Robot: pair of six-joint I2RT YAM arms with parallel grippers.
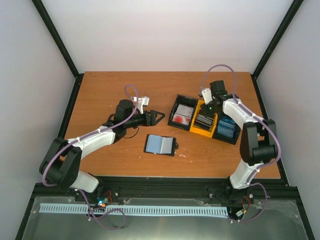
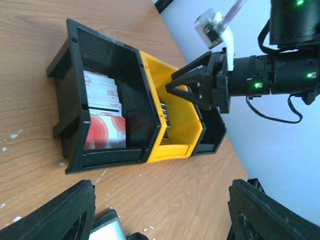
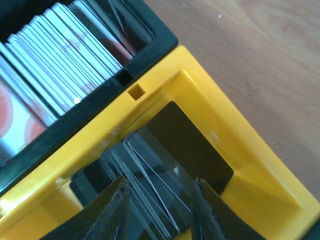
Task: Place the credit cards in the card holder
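Note:
The card holder [image 1: 160, 145] lies spread open on the table, a blue-grey page at left and a paler one at right. Black cards [image 3: 175, 145] lean in the yellow bin [image 3: 185, 65]. Just above them, my right gripper is partly open, its fingertips apart over the cards; I see no card gripped. My left gripper hangs open and empty over the table, behind the holder and left of the bins. White and red cards [image 2: 106, 110] fill the left black bin [image 2: 107, 157]. Blue cards [image 1: 226, 127] stand in the right bin.
The three bins form one slanted row, the yellow one in the middle. Bare table [image 1: 105, 90] lies behind and left of the left arm. Purple hoses [image 1: 275, 135] loop along both arms.

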